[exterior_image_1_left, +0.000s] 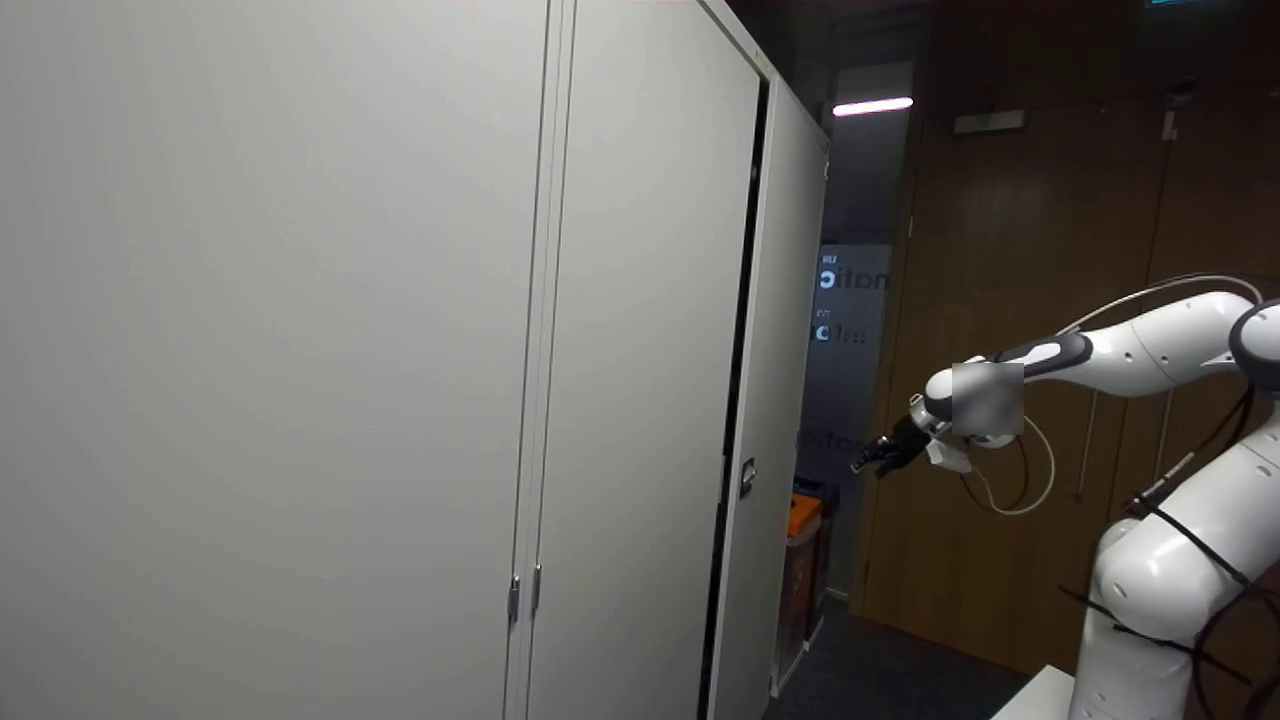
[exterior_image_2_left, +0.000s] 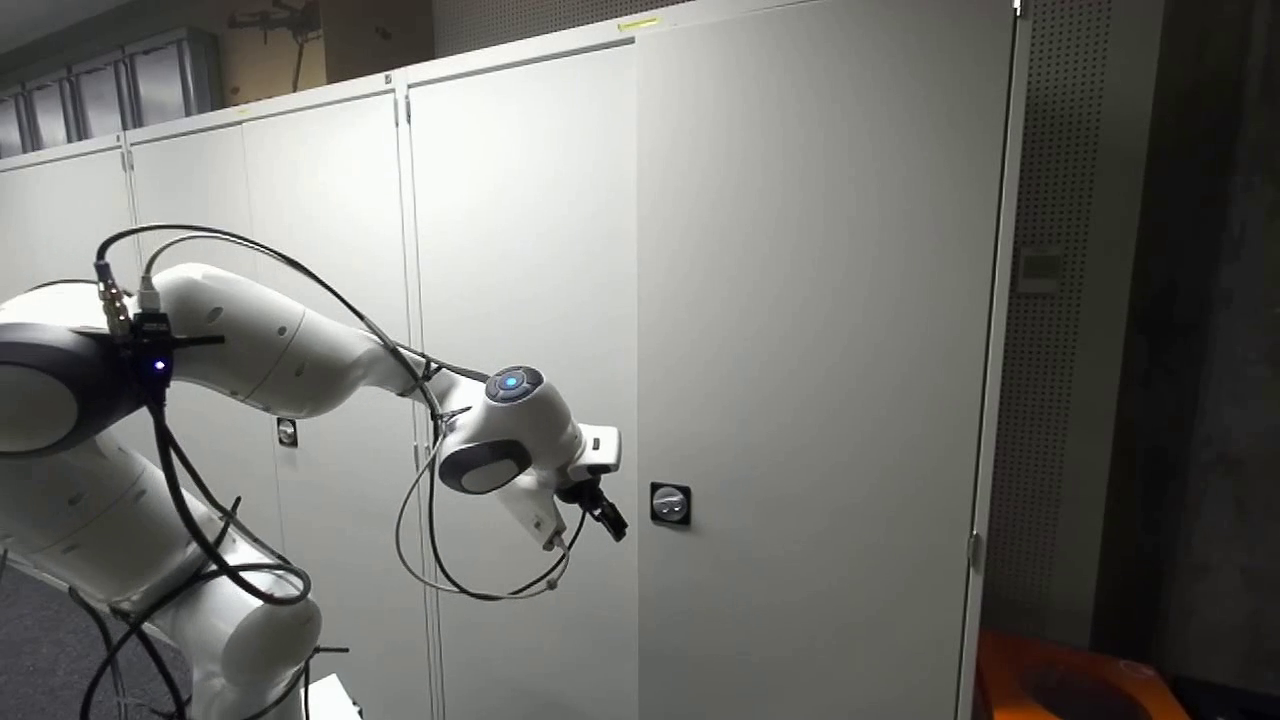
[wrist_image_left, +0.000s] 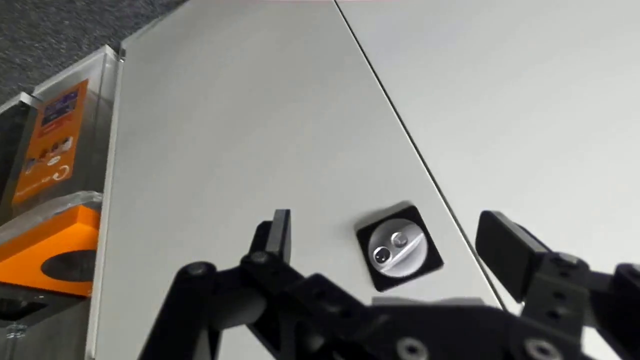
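A tall light-grey cabinet door (exterior_image_2_left: 828, 264) carries a round silver knob (wrist_image_left: 397, 248) on a square black plate. That knob sits close to the door's edge, beside the dark seam (wrist_image_left: 414, 141). My gripper is open, its two black fingers spread wide, and the knob appears between them in the wrist view, apart from both. From the side, the gripper (exterior_image_1_left: 872, 464) points toward the cabinet with a clear gap of air before the door. In the second exterior view the gripper (exterior_image_2_left: 614, 530) appears just left of the knob (exterior_image_2_left: 671, 504).
An orange-lidded bin (wrist_image_left: 51, 246) stands beyond the cabinet's end. Neighbouring grey cabinet doors (exterior_image_2_left: 516, 240) continue to the left, one with a similar knob (exterior_image_2_left: 287, 432). Loose cables (exterior_image_2_left: 420, 564) hang from the arm. Dark floor (exterior_image_1_left: 912, 672) lies open beneath.
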